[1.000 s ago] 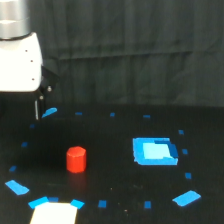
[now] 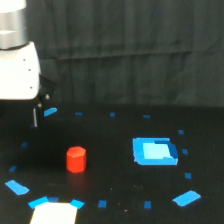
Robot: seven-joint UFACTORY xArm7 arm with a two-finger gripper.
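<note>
A small red block (image 2: 76, 159) with angled corners rests on the black table, left of the middle. At the upper left is the white robot arm (image 2: 16, 72), partly cut off by the left edge of the view. Its dark gripper (image 2: 38, 112) hangs below, behind and to the left of the red block and apart from it. The fingers are small and dark against a dark background, so how they stand is not clear. On the right lies a white square (image 2: 156, 151) bordered by blue tape.
A second white square (image 2: 54, 214) with blue tape around it is cut off at the bottom edge. Blue tape pieces (image 2: 17, 187) and several small blue marks dot the table. Between the red block and the right-hand square the table is clear.
The arm and gripper have shifted a little downward in the view. The red block and both white squares have stayed in place.
</note>
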